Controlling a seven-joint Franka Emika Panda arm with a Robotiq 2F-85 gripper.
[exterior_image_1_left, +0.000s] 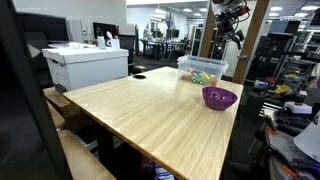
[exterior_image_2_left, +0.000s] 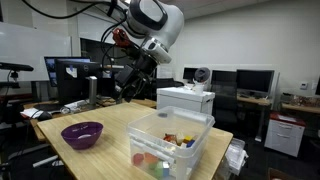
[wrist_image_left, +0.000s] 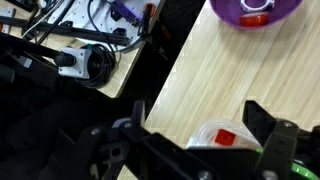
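Note:
A purple bowl (exterior_image_1_left: 228, 101) sits near the right edge of the wooden table. In the wrist view the bowl (wrist_image_left: 235, 17) holds a red object (wrist_image_left: 254, 19) and a pale ring-like piece. Beside it stands a clear plastic bin (exterior_image_2_left: 150, 130) with several coloured items at its bottom. My gripper hangs above the table near the bin, its two dark fingers wide apart. Only bare table and part of the bin with a red item in it show between them below. Part of the bin, with a red item (wrist_image_left: 226, 137) in it, lies under the gripper in the wrist view.
The wooden table (exterior_image_1_left: 140, 105) is largely bare, with a small dark disc (exterior_image_1_left: 139, 77) toward its far side. Cables and a black-and-silver frame stand beyond the table edge in the wrist view. White cabinets (exterior_image_1_left: 90, 70) stand behind the table.

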